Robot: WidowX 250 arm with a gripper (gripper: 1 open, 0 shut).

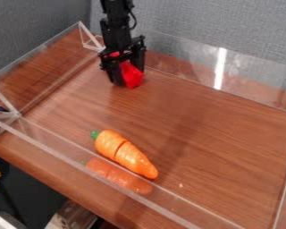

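Observation:
At the back left of the wooden surface, my black gripper (121, 64) reaches down over a red object (132, 76), which is partly hidden by it. I cannot tell whether the fingers are shut on it. An orange toy carrot (126, 153) with a green top lies near the front left.
Low clear plastic walls surround the wooden surface (206, 152), with a grey wall (229, 45) behind. The middle and right of the surface are clear. A dark area lies beyond the front left edge.

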